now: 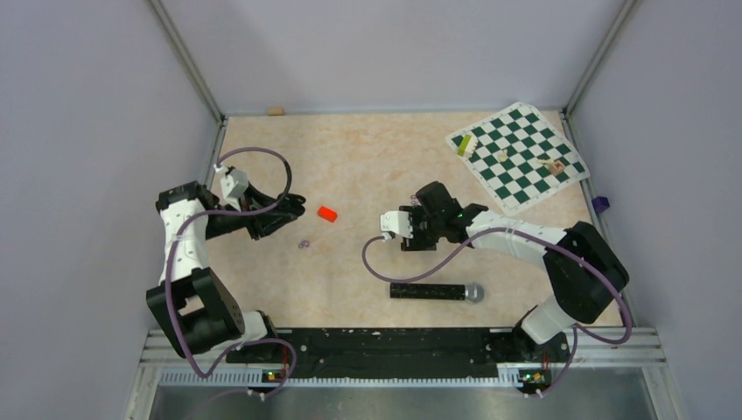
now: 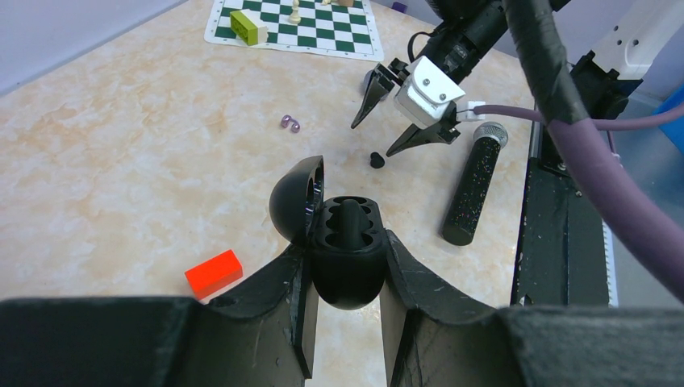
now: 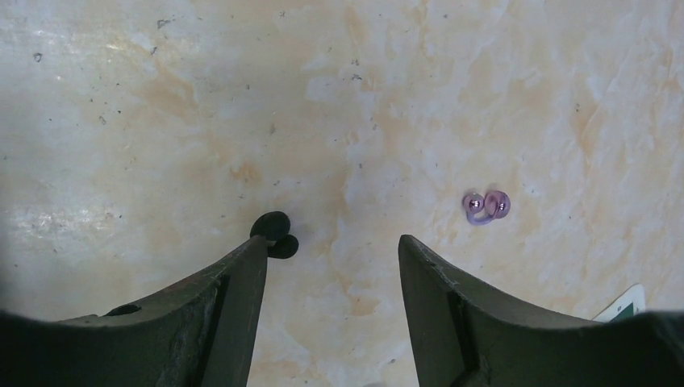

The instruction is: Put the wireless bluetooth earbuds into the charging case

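Observation:
In the left wrist view the black charging case (image 2: 348, 262) is held between the fingers of my left gripper, its lid (image 2: 295, 201) raised and its slots facing up. From above, the case (image 1: 295, 204) shows at the left side, clear of the right arm. My right gripper stands open over the table. A small black earbud (image 3: 272, 227) lies there close to its left fingertip in the right wrist view, not gripped. The left wrist view shows this earbud (image 2: 377, 160) on the table near the right gripper. I cannot make out a second earbud.
A red block (image 1: 327, 213) lies right of the case. A microphone (image 1: 436, 291) rests near the front edge. Small purple trinkets (image 3: 486, 206) lie beyond the right gripper. A chessboard (image 1: 522, 157) covers the back right; the back middle is bare.

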